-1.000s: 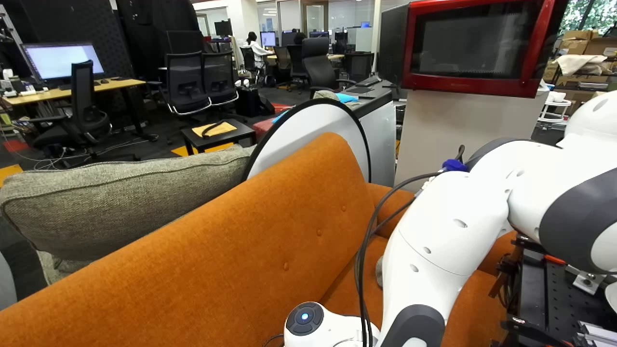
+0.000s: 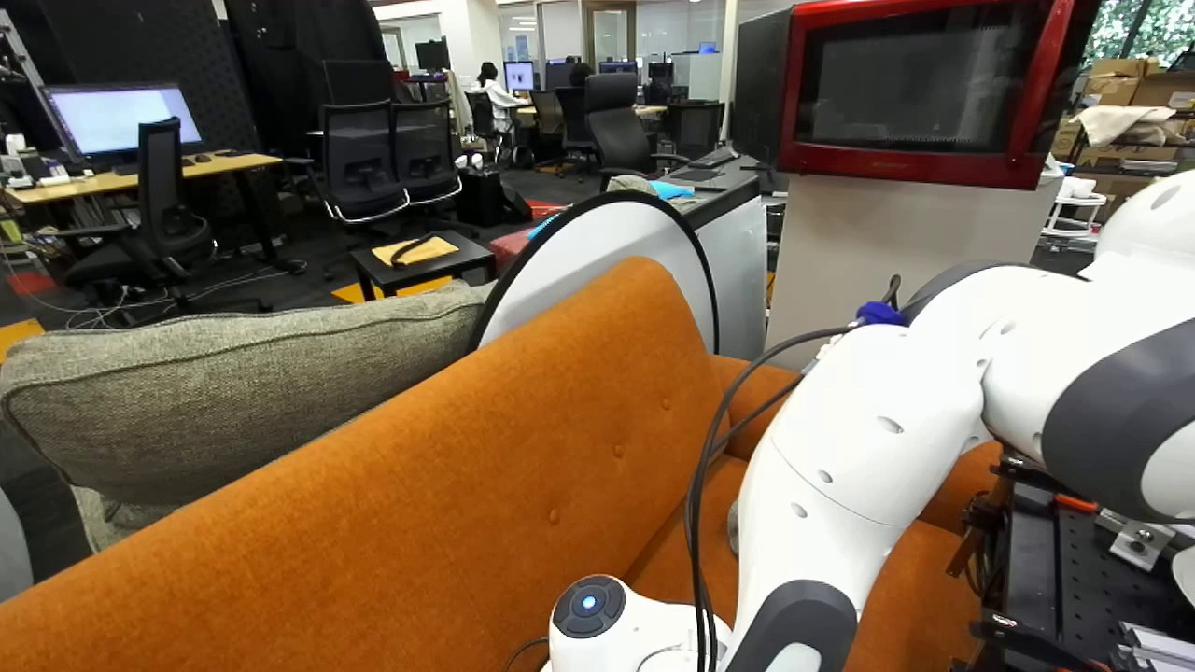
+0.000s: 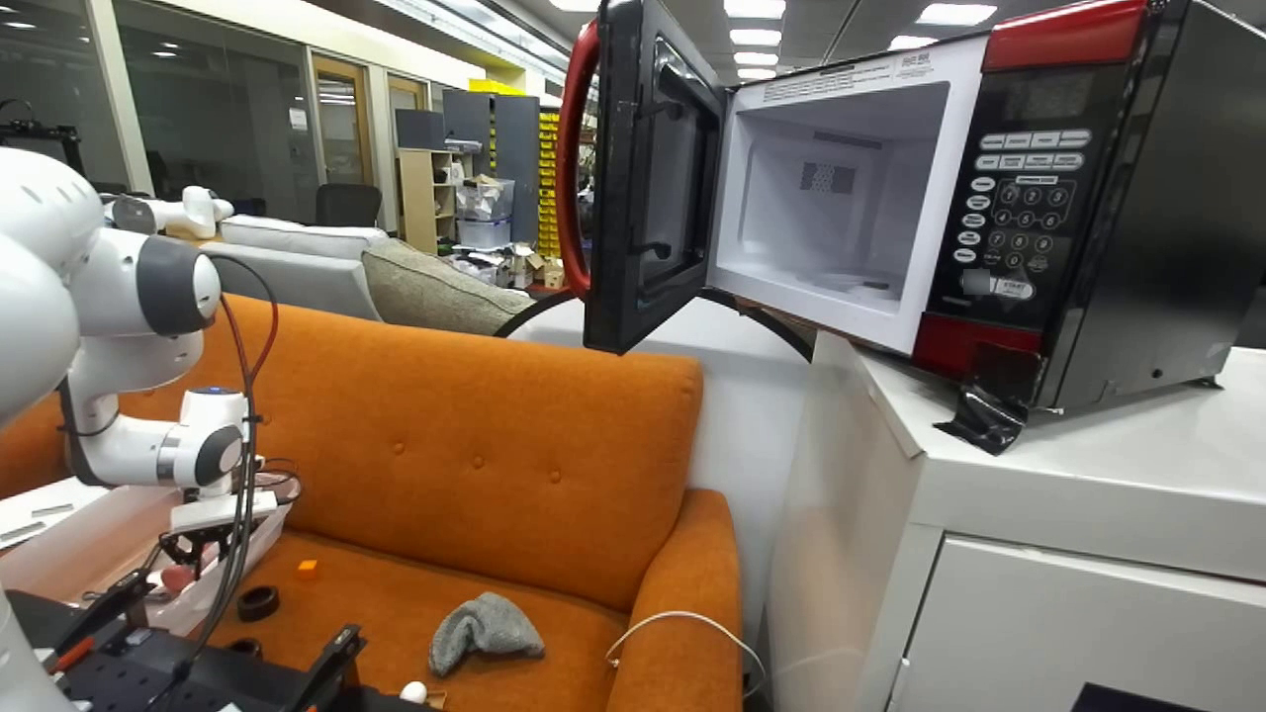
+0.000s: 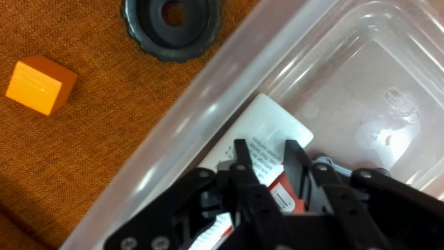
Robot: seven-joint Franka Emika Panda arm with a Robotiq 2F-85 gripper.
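In the wrist view, my gripper is partly open over a white container (image 4: 269, 118) with printed text and a red label. Its fingers (image 4: 242, 153) stand apart, and part of the printed face shows in the gap. Whether they touch the container cannot be told. The container lies against the inner wall of a clear plastic bin (image 4: 358, 75); my gripper hides its lower part. From the second exterior view, the hand hangs over the bin at the left, its fingertips hard to make out.
On the orange couch beside the bin lie an orange block (image 4: 39, 85) and a black ring-shaped part (image 4: 174, 27). A grey cloth (image 3: 484, 631) rests farther along the seat. The microwave (image 3: 831, 196) stands with its door open on a white cabinet. Cables hang along the arm.
The arm has shifted very slightly, with the hand a little higher in the first exterior view. The surroundings look the same.
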